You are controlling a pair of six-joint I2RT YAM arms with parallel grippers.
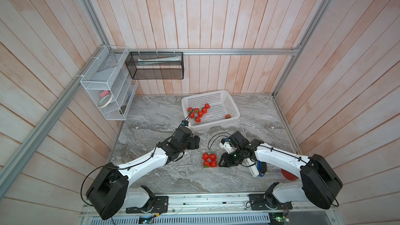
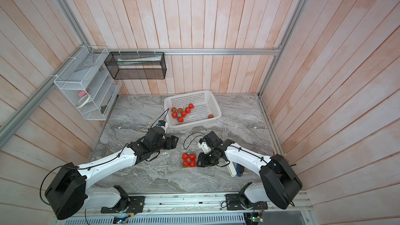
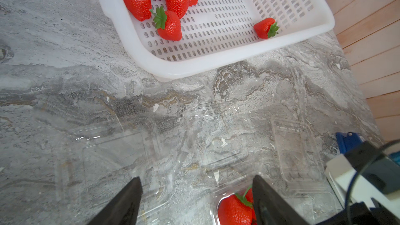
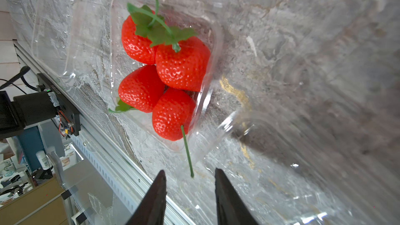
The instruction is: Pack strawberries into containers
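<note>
Four-sided and clear, a plastic container (image 4: pixel 215 43) holds several strawberries (image 4: pixel 170 114), packed close together with leaves and stems showing. Just beside it, in the right wrist view, my right gripper is part open near the container's edge; only a strawberry's green stem reaches toward its gap. My left gripper stands open above the counter over empty clear containers (image 3: pixel 112 162), nothing between its fingers. Several more strawberries (image 3: pixel 168 25) lie in the white perforated basket (image 3: pixel 183 68), most at its left, one at its right.
Another empty clear container (image 3: pixel 295 154) lies farther right. A white box (image 1: pixel 252 168) and a blue-and-black tool (image 1: pixel 261 167) sit beside my right arm. A red round object (image 1: pixel 289 175) is at the right. Counter left of the basket is bare.
</note>
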